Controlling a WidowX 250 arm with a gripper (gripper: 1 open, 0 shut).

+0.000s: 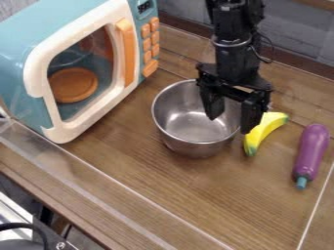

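The black gripper [229, 107] is open above the right part of a steel bowl [188, 130], its fingers pointing down over the bowl and its rim. A yellow toy banana [265, 131] lies just right of the bowl, partly behind the gripper from this view. A purple toy eggplant [311, 155] lies further right on the wooden counter [196, 200].
A toy microwave [65, 59] with an orange plate [73, 85] inside stands at the left. A wall runs along the back. The front middle of the counter is clear.
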